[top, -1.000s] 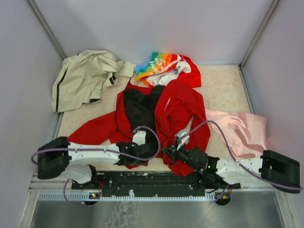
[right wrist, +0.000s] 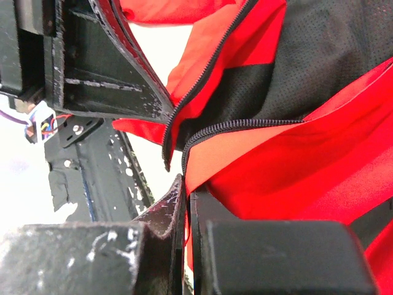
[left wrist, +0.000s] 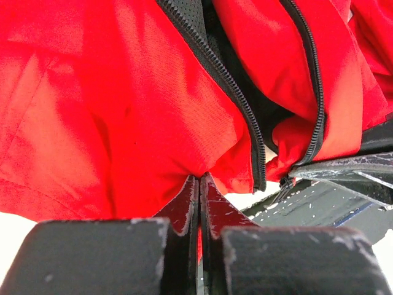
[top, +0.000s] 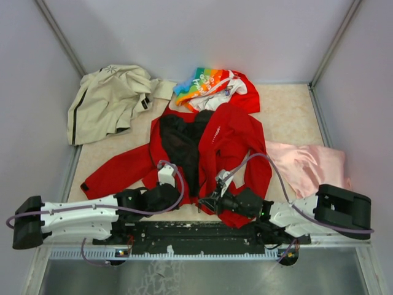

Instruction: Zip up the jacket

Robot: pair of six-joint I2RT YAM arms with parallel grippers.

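Observation:
A red jacket [top: 123, 169] lies open, black mesh lining in its middle. My left gripper is shut on the red fabric beside the lower end of one zipper strip [left wrist: 245, 110], pinching it between its fingertips. My right gripper is shut at the lower end of a zipper edge [right wrist: 239, 125], the fabric edge at its fingertips. In the left wrist view the other zipper strip [left wrist: 316, 92] runs down to the right gripper, with a small dark piece at its foot. The two grippers are close together at the jacket's bottom.
A beige garment [top: 107, 101] lies back left, a rainbow-printed cloth [top: 202, 86] at the back middle, a pink cloth [top: 307, 169] at the right. Bare tabletop [top: 288, 110] shows at the back right. Walls bound the sides and back.
Over the last second my left arm has drawn back left and toward the front. My right gripper has shifted left and slightly toward the front, with the jacket's edge beside it.

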